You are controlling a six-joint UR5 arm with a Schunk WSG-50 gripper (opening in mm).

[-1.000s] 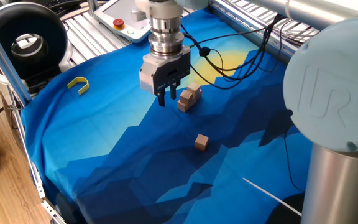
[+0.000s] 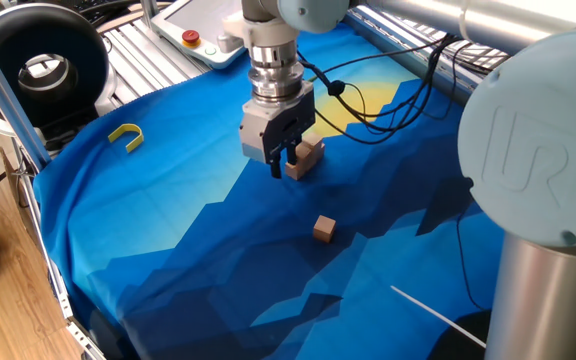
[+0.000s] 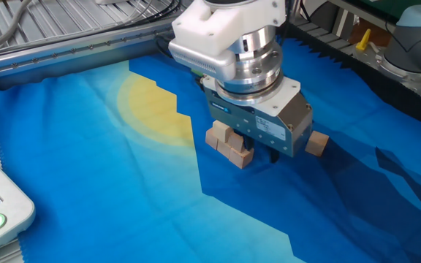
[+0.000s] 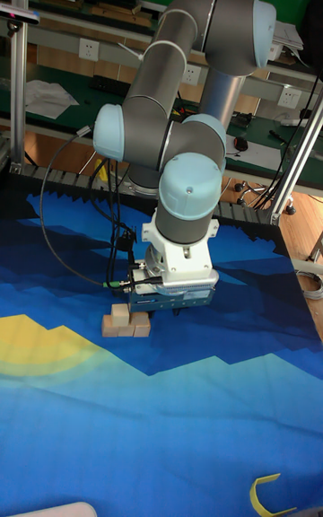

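Note:
A small stack of wooden blocks [image 2: 306, 158] stands on the blue cloth, a bottom row with blocks on top of it, in the middle of exterior view 1. My gripper [image 2: 284, 167] points down right beside this stack, its two fingers parted and nothing visible between them. In exterior view 2 the near finger of the gripper [image 3: 262, 153] comes close to the right side of the stack [image 3: 229, 145]; whether they touch I cannot tell. One single wooden cube [image 2: 324, 229] lies apart on the cloth, and in exterior view 2 this cube [image 3: 316, 143] shows just right of the gripper body.
A yellow curved piece [image 2: 126, 136] lies on the cloth, well away from the blocks. Dark cables [image 2: 388, 120] hang beside the arm. A thin white rod [image 2: 438, 317] rests near the arm's base. Wide parts of the cloth are bare.
The gripper has moved down and slightly right in exterior view 1, closer alongside the stack. The stack, the single cube and the yellow piece have stayed in place.

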